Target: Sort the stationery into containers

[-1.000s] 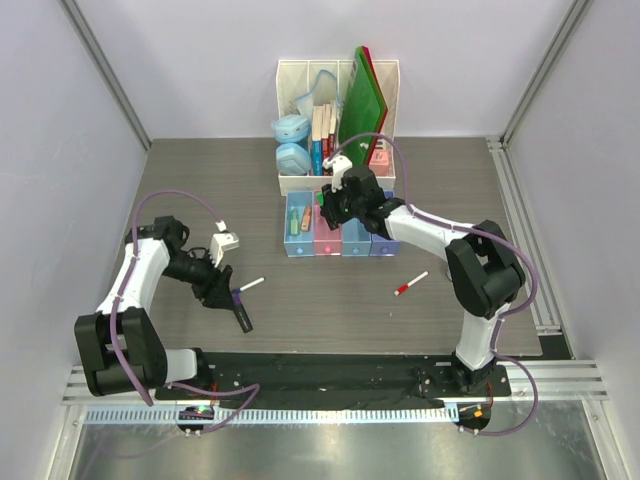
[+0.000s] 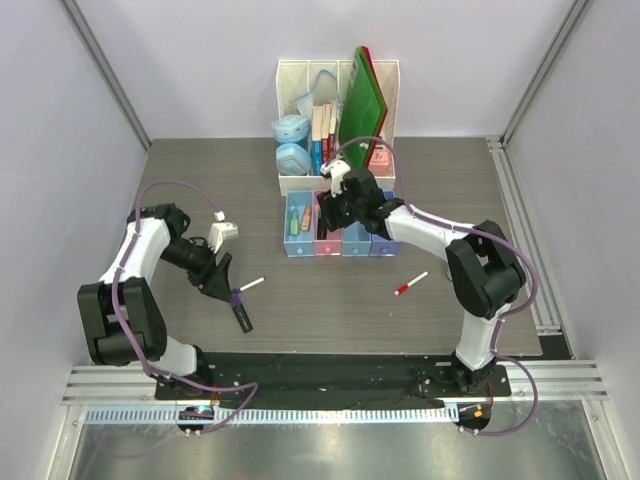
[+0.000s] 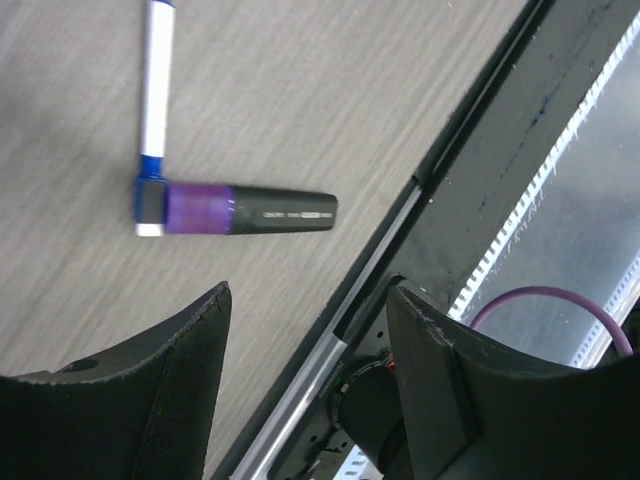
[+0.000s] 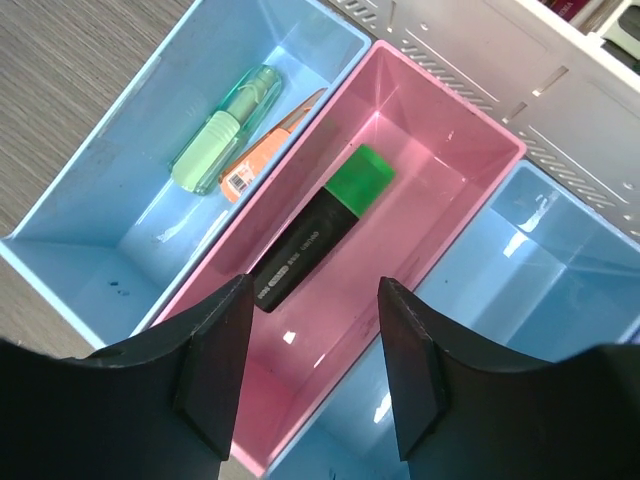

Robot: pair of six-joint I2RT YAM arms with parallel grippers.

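Note:
A black marker with green cap lies in the pink bin. Over that bin my right gripper hangs open, empty. The blue bin left of it holds a green bottle and an orange item. My left gripper stands open above the table at the left, near a purple-capped black marker and a white-and-blue marker lying against it.
A red-and-white marker lies right of the bins. Behind the bins a white organizer holds books, folders and pale blue cases. The front middle of the table is clear.
The green-capped marker now lies in the pink bin, out of my right gripper's fingers. My left arm has shifted slightly toward the back.

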